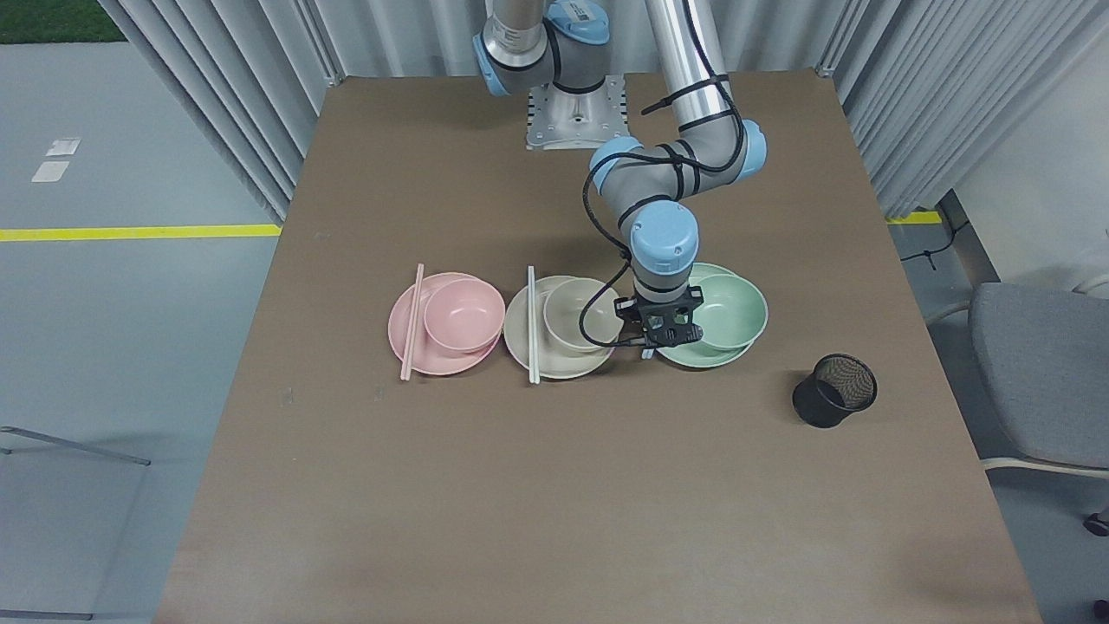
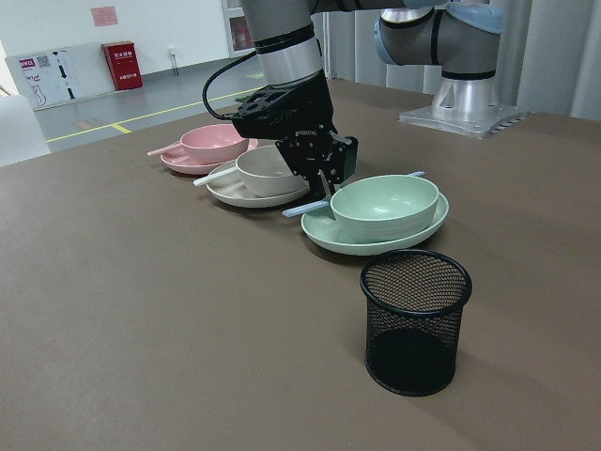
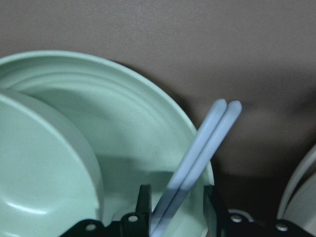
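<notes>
My gripper is low over the green plate [image 3: 123,128], its two fingers apart on either side of a pair of pale blue chopsticks [image 3: 197,154] that lie across the plate's rim beside the green bowl [image 3: 39,168]. Whether the fingers touch the chopsticks is unclear. In the front view the gripper partly hides this setting. A white plate with a cream bowl [image 1: 577,307] and white chopsticks [image 1: 532,328] sits beside it, and a pink plate with a pink bowl [image 1: 463,312] and pink chopsticks [image 1: 411,322] at the left.
A black mesh cup [image 2: 413,329] stands apart to the right of the dishes in the front view. The near half of the table [image 1: 520,499] is clear. My arm [image 1: 572,73] is mounted at the back.
</notes>
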